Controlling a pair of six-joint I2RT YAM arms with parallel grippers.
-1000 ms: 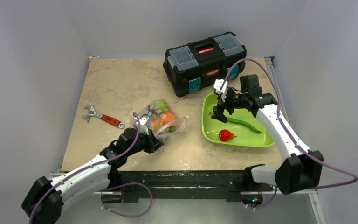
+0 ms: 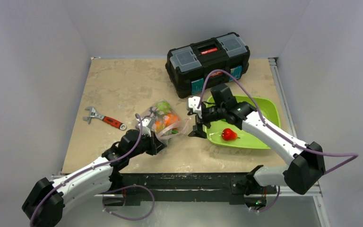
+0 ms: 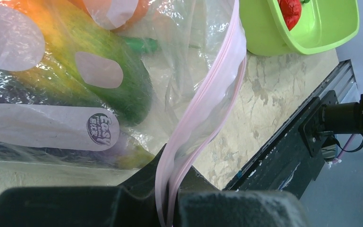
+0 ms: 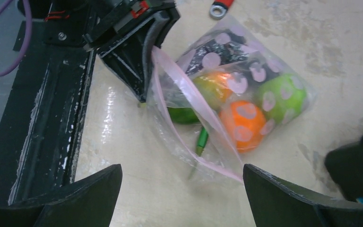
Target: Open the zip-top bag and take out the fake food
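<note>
The clear zip top bag (image 2: pixel 163 118) lies on the table, its pink-edged mouth (image 4: pixel 196 101) standing apart toward the right. Inside are a yellow-green mango-like piece (image 3: pixel 90 61), an orange (image 4: pixel 242 125), a green round fruit (image 4: pixel 282 97) and a thin green stem-like piece (image 4: pixel 202 141). My left gripper (image 2: pixel 157 144) is shut on the near end of the bag's pink edge (image 3: pixel 196 118). Between tray and bag, my right gripper (image 2: pixel 196 124) hangs open and empty, facing the bag's mouth; its fingers (image 4: pixel 82 191) stand wide apart. A red pepper (image 2: pixel 229 135) sits in the green tray (image 2: pixel 260 144).
A black toolbox (image 2: pixel 208 61) stands at the back, close behind the tray and right arm. A red-handled wrench (image 2: pixel 105 118) lies left of the bag. Bare table (image 2: pixel 194 158) shows along the front.
From over the tray, my right gripper has moved left toward the bag's mouth. The right arm now covers the long green pepper seen in the tray a second ago. Left arm and bag look unchanged.
</note>
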